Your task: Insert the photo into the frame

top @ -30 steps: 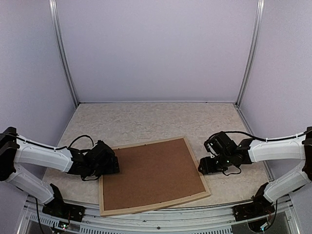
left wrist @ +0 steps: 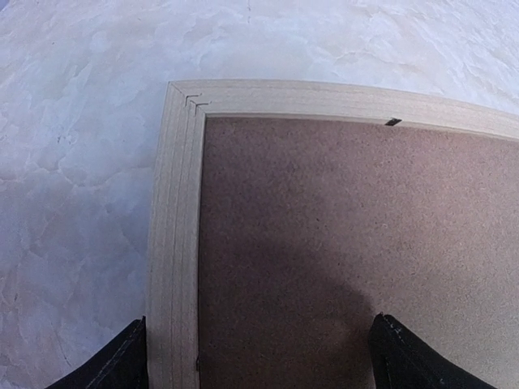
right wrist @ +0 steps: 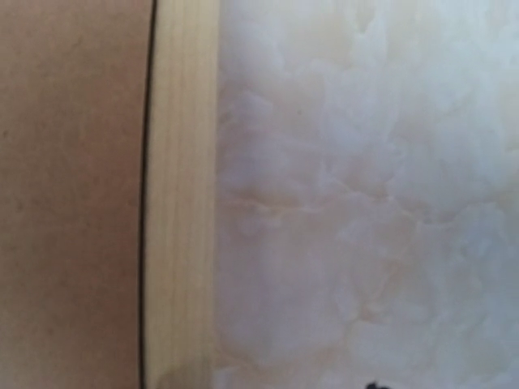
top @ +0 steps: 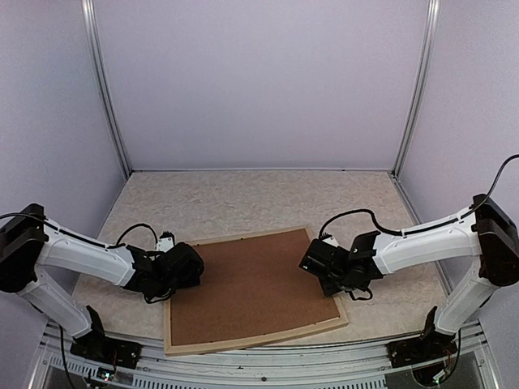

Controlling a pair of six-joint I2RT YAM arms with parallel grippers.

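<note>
The wooden frame [top: 255, 340] lies slightly askew at the table's front, a brown board [top: 251, 284] filling its inside. No photo shows in any view. Over the frame's left side, my left gripper stands open, with the left rail [left wrist: 174, 243] between its spread fingers and nothing gripped. My right gripper [top: 328, 288] is at the frame's right side, its tip above that rail. In the right wrist view, the right rail [right wrist: 182, 194] runs top to bottom with a thin dark gap beside the board; whether the right fingers are closed is hidden.
Small dark tabs, one at the far rail [left wrist: 393, 122], sit along the frame's inner edge. Bare table [top: 259, 198] lies behind the frame. A metal rail [top: 268, 369] runs close in front, and walls stand on the sides and back.
My right gripper has moved left, from beside the frame to over its right rail. My left gripper has shifted slightly right. The frame has hardly moved, if at all.
</note>
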